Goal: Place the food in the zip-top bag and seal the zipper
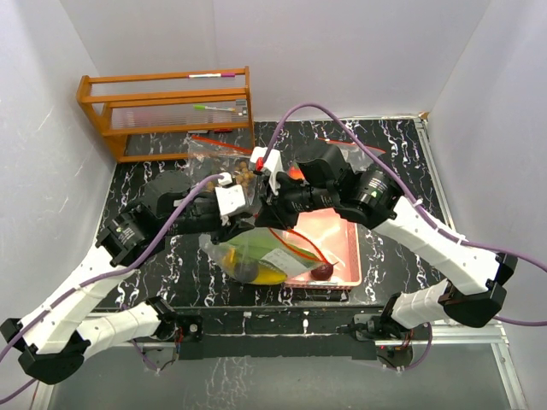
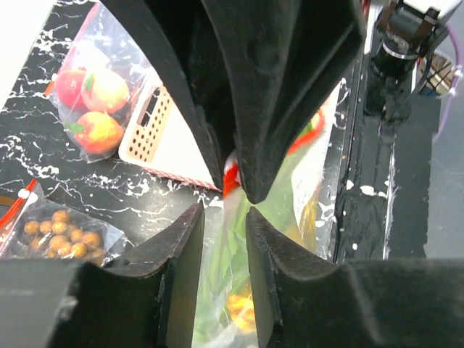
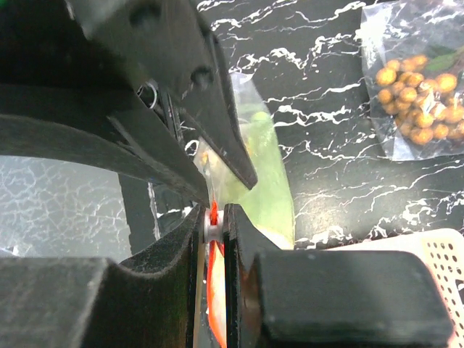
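Observation:
A zip bag of green and yellow food [image 1: 261,260] hangs between the grippers, its red zipper and slider [image 3: 213,227] held by my right gripper, shut on it. In the left wrist view, my left gripper stands part open beside the zipper, just below the other gripper's tips, with the bag's film behind its fingers. A bag of small round fruit [image 2: 64,235] and a bag of red-yellow fruit [image 2: 101,130] lie at the back.
A pink basket [image 1: 338,239] sits right of center, with a dark round item [image 1: 321,272] at its front. A wooden rack [image 1: 120,120] stands back left. White walls bound the marble worktop.

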